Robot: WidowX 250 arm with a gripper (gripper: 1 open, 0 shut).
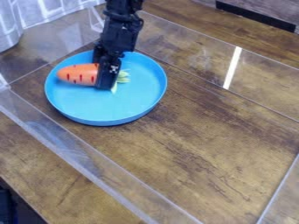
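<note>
An orange toy carrot (79, 73) with dark markings and pale green leaves lies in a round blue plate (107, 107), toward its left side. My black gripper (107, 75) reaches down from the top of the view into the plate, shut on the carrot near its leafy end. Its fingertips are dark and partly hard to make out against each other.
The plate rests on a brown wooden table (198, 166) with clear plastic edging along the left and right. The right and front of the table are clear. A white translucent object (12, 26) stands at the top left.
</note>
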